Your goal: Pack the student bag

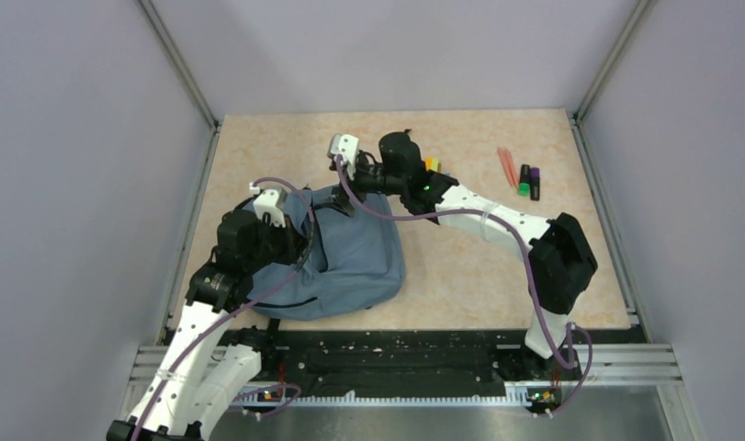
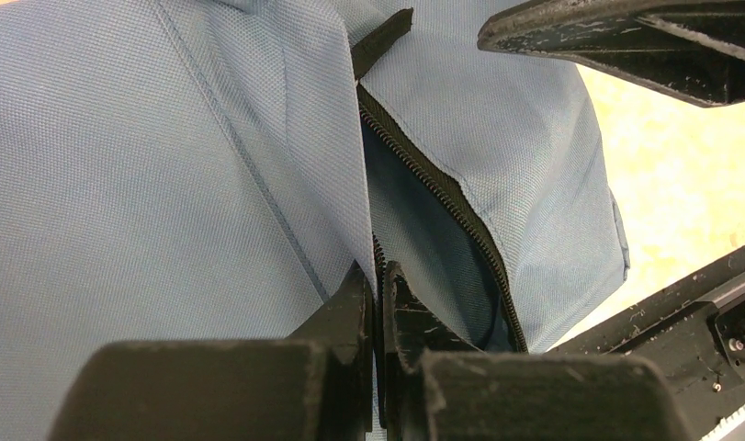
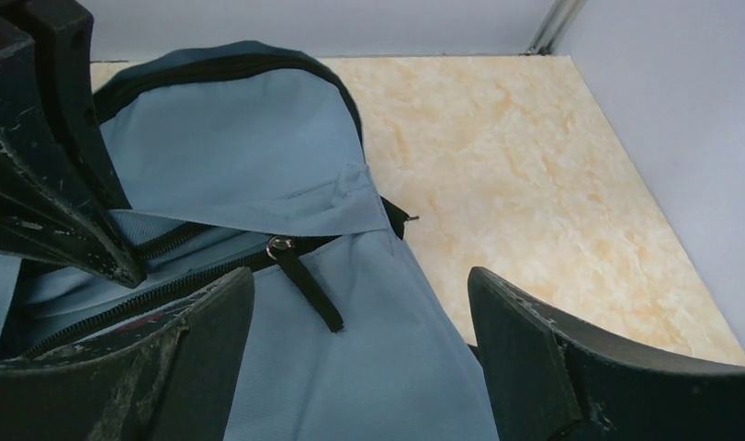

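Note:
The blue-grey bag (image 1: 350,266) lies on the left half of the table, its zipper partly open. My left gripper is shut on a fold of its fabric beside the zipper (image 2: 442,193). My right gripper (image 1: 332,197) stands open over the bag's upper part; in the right wrist view a black zipper pull (image 3: 309,294) with a metal ring lies between and beyond its fingertips. The bag's inside is mostly hidden.
At the right rear lie pink pencils (image 1: 507,165) and markers (image 1: 524,182). Yellow and orange items (image 1: 433,163) sit behind the right arm. The table's right middle is clear.

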